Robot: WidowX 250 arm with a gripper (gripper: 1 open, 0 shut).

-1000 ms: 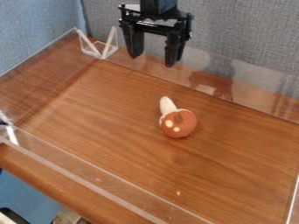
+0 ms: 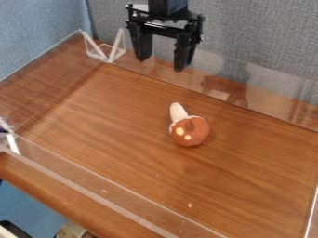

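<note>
My black gripper [image 2: 162,54] hangs high at the top of the camera view, over the back of the wooden table [image 2: 112,130]. Its two fingers are spread apart with nothing between them. Below it, near the middle of the table, lies a toy mushroom [image 2: 189,132] with a red-brown cap with pale spots and a white stem pointing toward the back.
Clear plastic walls line the table's edges. A clear plastic bracket [image 2: 103,48] sits at the back left corner. The wooden surface around the mushroom is clear. Grey padded walls stand behind and at the left.
</note>
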